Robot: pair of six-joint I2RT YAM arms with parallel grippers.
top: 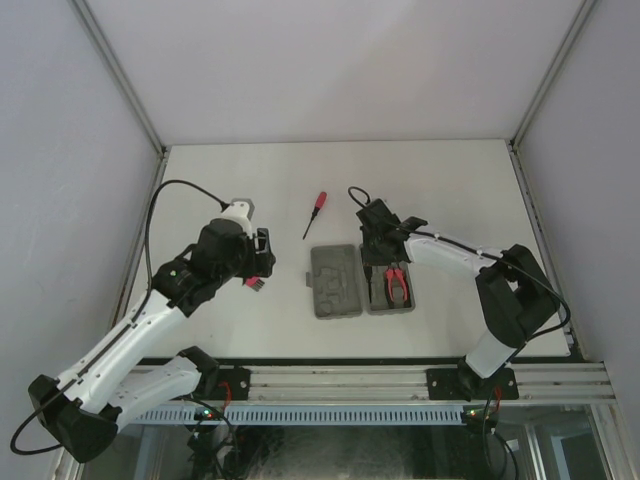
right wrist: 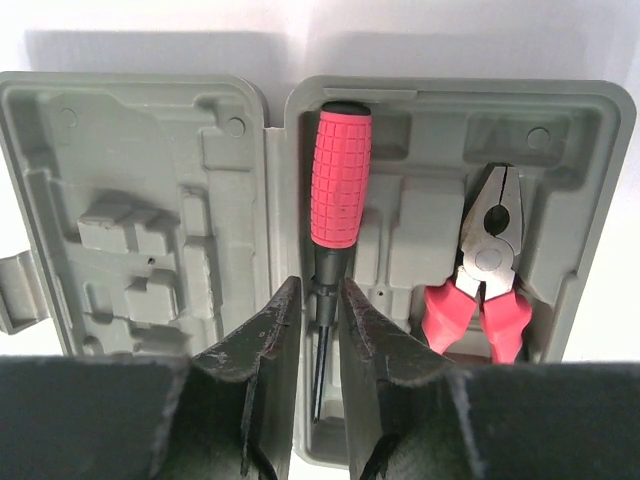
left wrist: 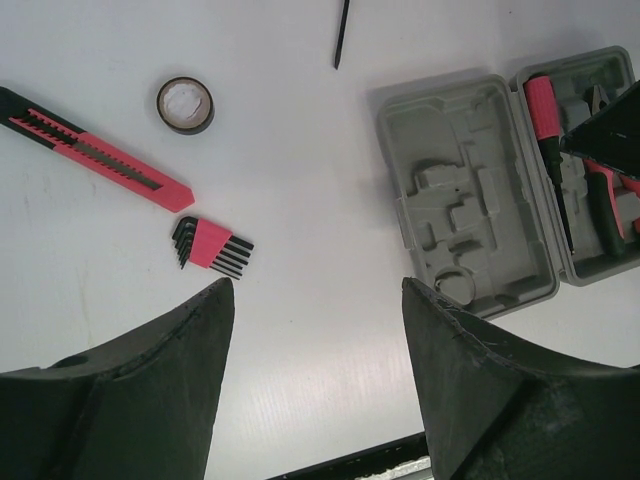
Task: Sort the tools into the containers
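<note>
A red-handled screwdriver (right wrist: pixel 340 185) lies in the left channel of the grey case (right wrist: pixel 530 98), with red pliers (right wrist: pixel 485 255) to its right. My right gripper is above the screwdriver's shaft, its fingers narrowly apart with the shaft visible between them. In the left wrist view, my left gripper stands wide open and empty. Beyond its fingers are a red hex key set (left wrist: pixel 211 245), a red utility knife (left wrist: pixel 110 160) and a roll of tape (left wrist: pixel 185 105). A second red screwdriver (top: pixel 318 203) rests on the table behind the case.
The case lid (top: pixel 335 280) lies open flat on the left, its moulded hollows empty. Bare white table (top: pixel 440 180) stretches across the back and right. My right arm (top: pixel 450 255) covers the back of the case in the top view.
</note>
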